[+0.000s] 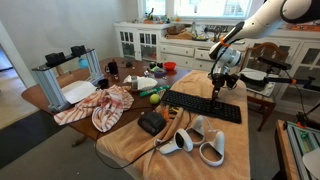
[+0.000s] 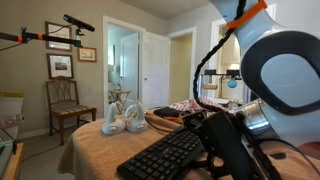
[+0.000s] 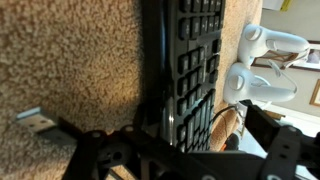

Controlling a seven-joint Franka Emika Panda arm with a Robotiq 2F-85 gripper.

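Observation:
A long black keyboard [image 1: 203, 105] lies flat on the tan tablecloth at the right part of the table. In the wrist view the keyboard [image 3: 195, 60] runs away from me, its dark side edge between my spread fingers. My gripper is open just over the keyboard's near end, one finger over bare cloth, the other on the key side. From outside, the gripper [image 1: 216, 96] points down at the keyboard's far edge. Exterior view 2 shows the keyboard [image 2: 160, 158] beside the dark gripper body; the fingertips are hard to make out there.
White VR controllers lie near the keyboard's front side. A black pouch [image 1: 152, 122], a striped cloth [image 1: 97, 108] and a green ball [image 1: 155, 99] are farther left. Bare tablecloth [image 1: 236, 135] shows at the table's right front.

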